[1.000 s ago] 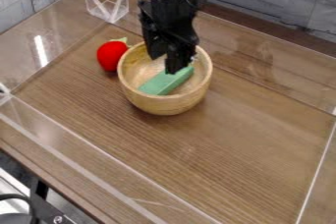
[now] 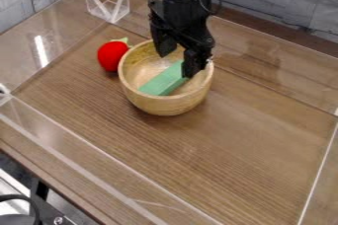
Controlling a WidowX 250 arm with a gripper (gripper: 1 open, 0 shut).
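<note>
My black gripper (image 2: 181,43) hangs from the top centre over a light wooden bowl (image 2: 145,103), its fingers spread open at the back of the bowl. A green oblong block (image 2: 164,82) lies inside the bowl, with nothing seen holding it. A red round object (image 2: 111,57) with a pale green tip rests on the table just left of the bowl.
The wooden table (image 2: 238,160) is clear to the right and in front. A clear plastic piece (image 2: 109,2) stands at the back left, and another lies at the left edge. A black cable is at the bottom left.
The gripper has shifted slightly and its fingers now sit lower and wider over the bowl's back. The bowl, block and red object look almost unmoved.
</note>
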